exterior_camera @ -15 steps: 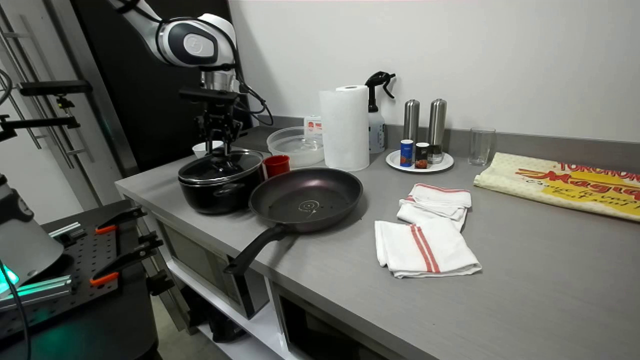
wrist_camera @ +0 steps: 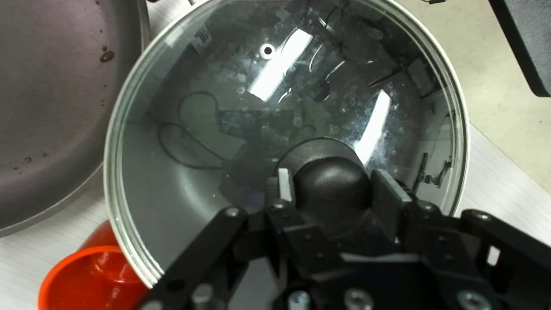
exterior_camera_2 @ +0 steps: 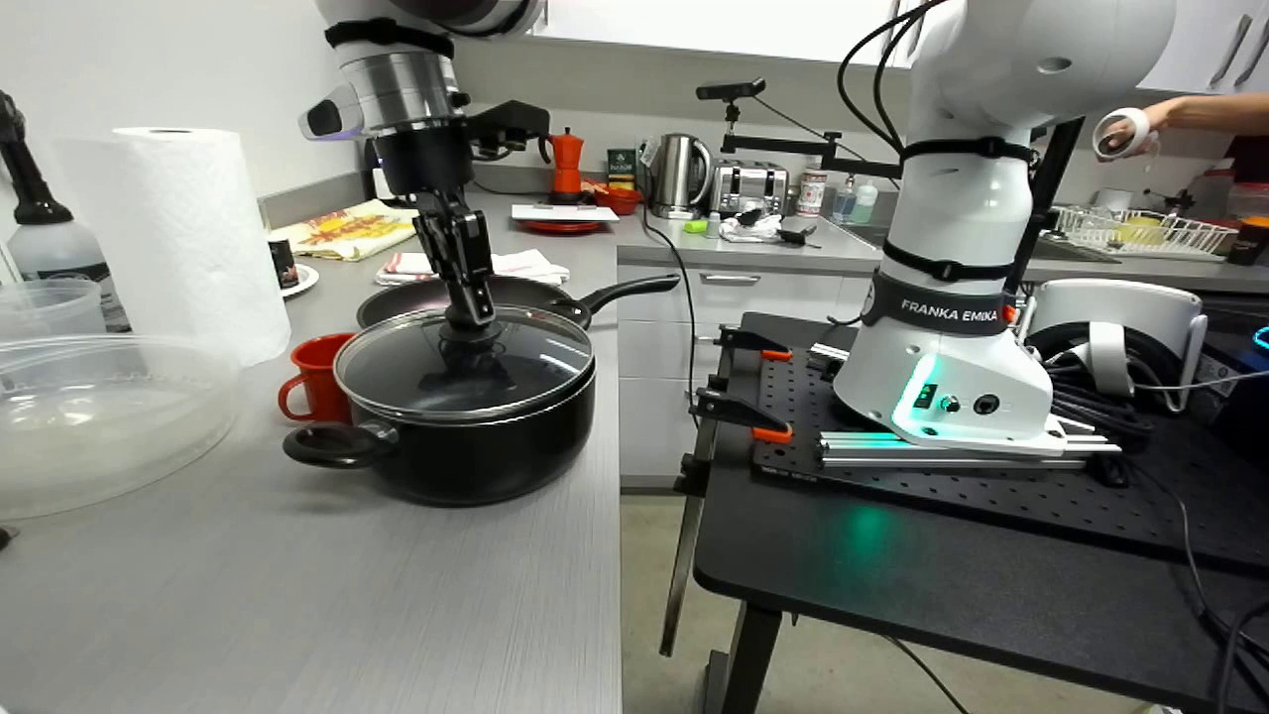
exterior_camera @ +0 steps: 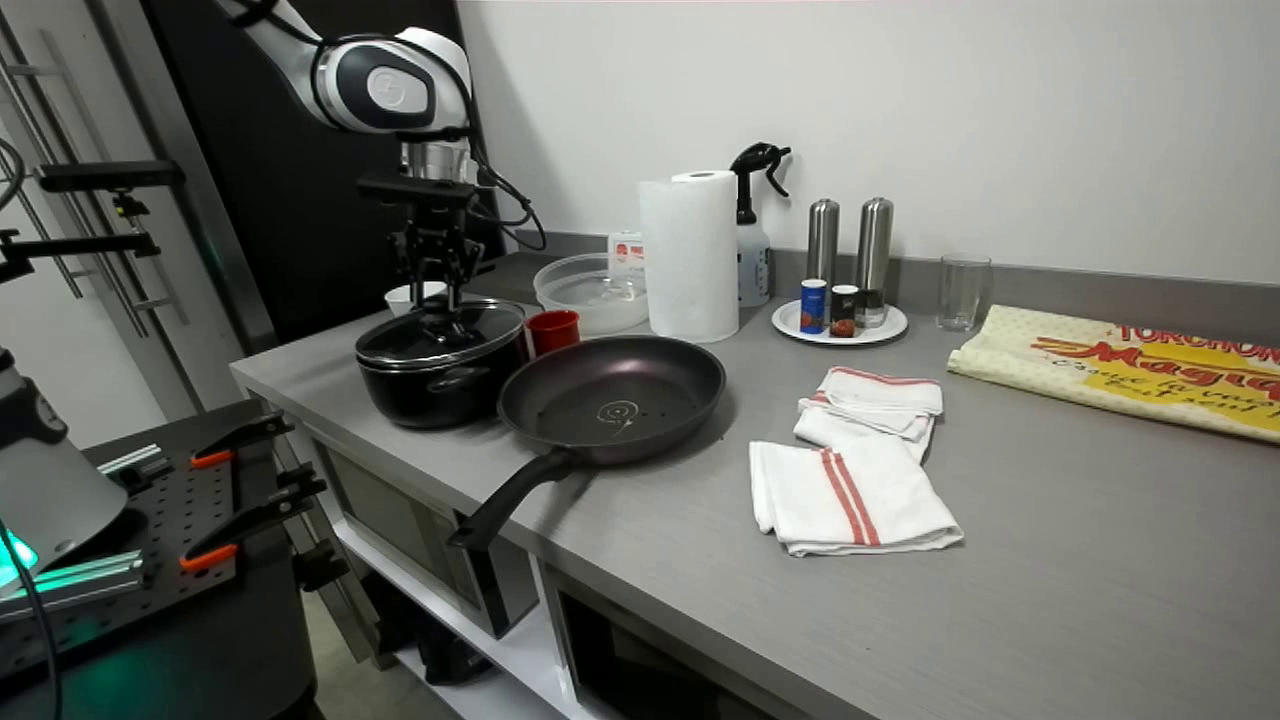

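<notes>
A black pot (exterior_camera_2: pixel 476 446) with two side handles stands near the counter's left end in exterior view 1. Its glass lid (wrist_camera: pixel 206 129) with a metal rim rests on top. The lid's round black knob (wrist_camera: pixel 333 188) lies between my fingers in the wrist view, one finger on each side. My gripper points straight down and is shut on that knob. From the side, the fingertips cover part of the knob. In exterior view 2 the lid's rim sits level along the pot's edge, with no clear gap.
A frying pan (exterior_camera: pixel 648 384) stands right beside the pot, its handle over the counter edge. A red cup (exterior_camera_2: pixel 315 375) is close to the pot. Behind are a clear plastic bowl (exterior_camera: pixel 582 288) and a paper towel roll (exterior_camera: pixel 692 258). White towels (exterior_camera: pixel 858 492) lie farther right, with bare counter around them.
</notes>
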